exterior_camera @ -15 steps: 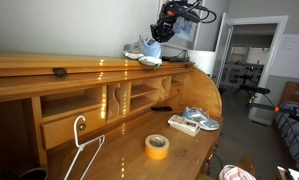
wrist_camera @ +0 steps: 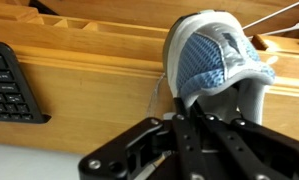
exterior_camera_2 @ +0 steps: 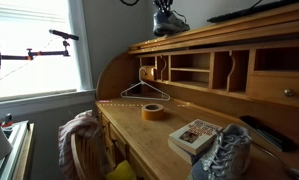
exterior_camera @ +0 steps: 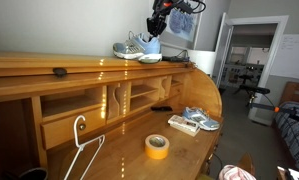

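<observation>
A grey-blue and white sneaker is on the desk's top shelf, below my gripper point(exterior_camera: 155, 27) in exterior view 1. In the wrist view, the sneaker point(wrist_camera: 203, 62) shows its pale blue mesh and white sole edge, right at my black fingertips. My gripper is closed on the upper edge of this sneaker; the exact grip is partly hidden by the dark fingers. Exterior view 2 shows a sneaker point(exterior_camera_2: 170, 22) at the shelf's end, near the top of the picture.
Below, the desktop carries an orange tape roll point(exterior_camera: 157, 147), a book point(exterior_camera: 183, 124), another sneaker point(exterior_camera_2: 225, 156) and a white hanger point(exterior_camera: 83, 147). A black keyboard point(wrist_camera: 11, 88) lies along the shelf. Much of the desktop's middle is clear.
My gripper has shifted slightly left and up. The things on the desktop have stayed in place.
</observation>
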